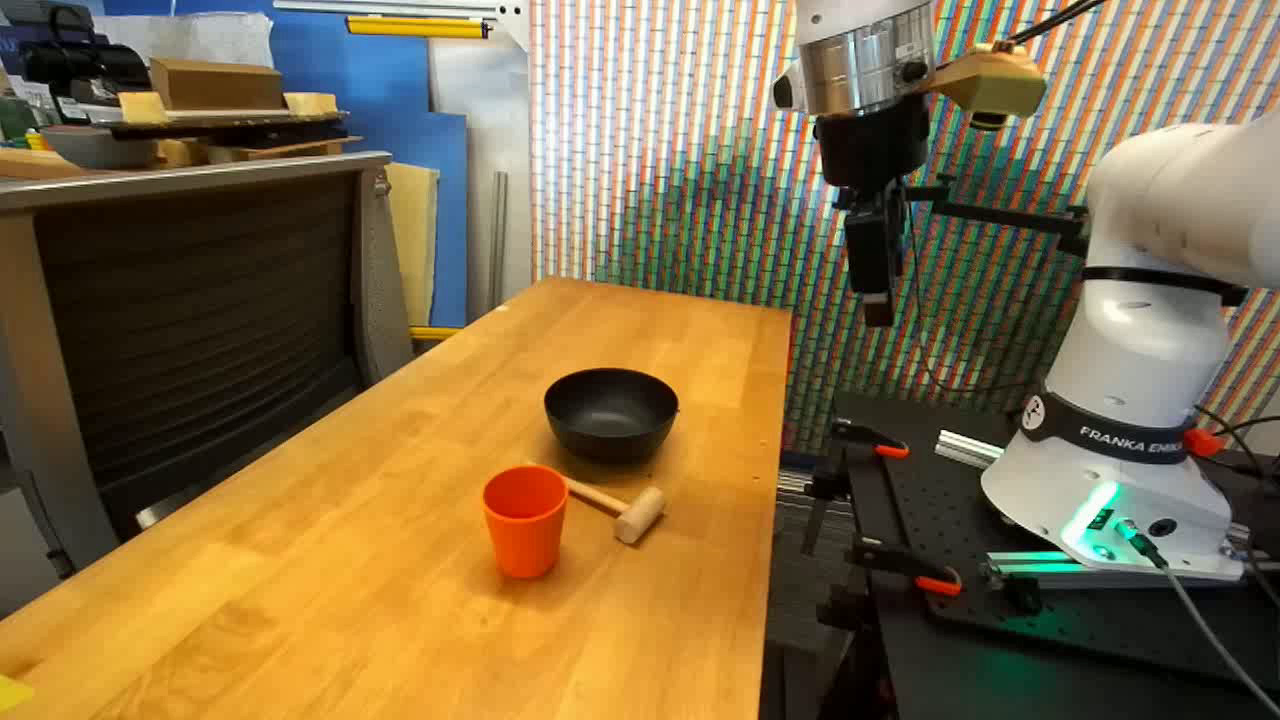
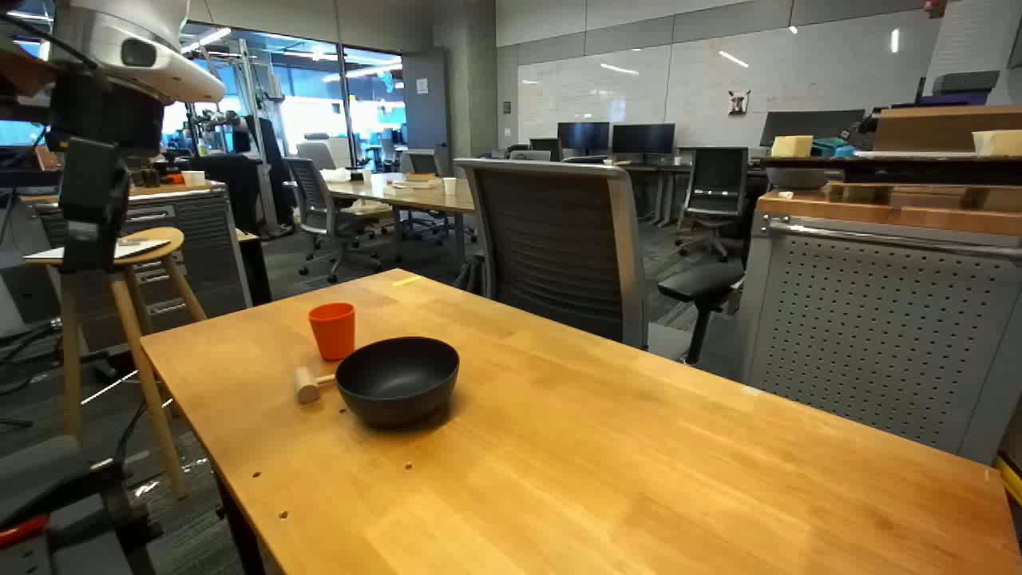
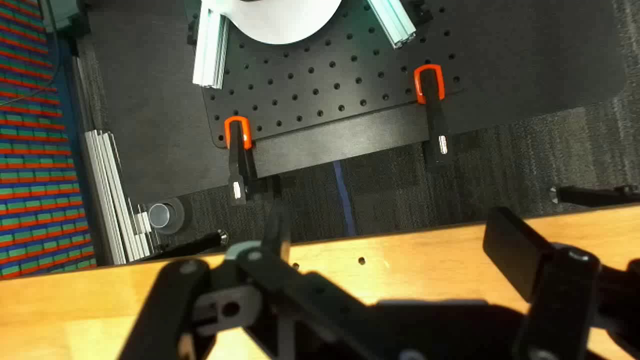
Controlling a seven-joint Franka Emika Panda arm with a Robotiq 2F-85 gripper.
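Note:
An orange cup (image 1: 525,523) stands upright on the wooden table (image 1: 360,540). Beside it lies a small wooden mallet (image 1: 639,515), its handle end hidden behind the cup in exterior view 1. The black bowl (image 1: 612,414) sits just past them; in exterior view 2 the bowl (image 2: 398,382) hides part of the mallet's handle. High above the table's robot-side edge hangs my gripper (image 1: 879,314), well away from all three objects. In the wrist view the gripper is open, its two fingers wide apart and nothing between them.
The robot base (image 1: 1104,444) stands on a black mount plate with orange-tipped clamps (image 3: 429,84). A floor gap separates that plate from the table. A chair (image 2: 565,249) is on the table's far side. Much of the tabletop is bare.

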